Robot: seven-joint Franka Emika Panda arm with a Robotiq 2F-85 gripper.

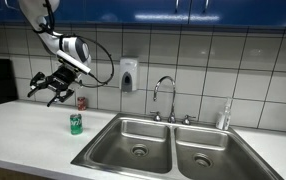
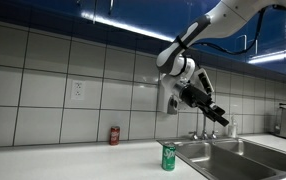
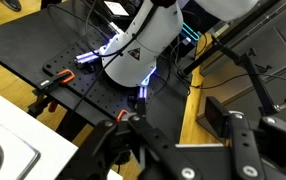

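Observation:
A green can [image 1: 76, 124] stands upright on the white counter, left of the sink; exterior view 2 shows the same green can [image 2: 168, 157] near the counter's edge. Farther back, close to the tiled wall, is a red can [image 1: 81, 103], also upright [image 2: 114, 135]. Above the counter and clear of both cans hangs my gripper [image 1: 44, 96], tilted sideways. Its two dark fingertips look apart in exterior view 1, and I make out no object between them. The wrist view has the gripper's dark fingers along its lower edge and neither can.
A double sink [image 1: 173, 152] with a tall faucet [image 1: 165, 95] lies to the right of the cans. A soap dispenser [image 1: 129, 74] hangs on the wall. The counter's left part [image 1: 23, 130] is bare. Blue cabinets [image 1: 163, 14] run overhead.

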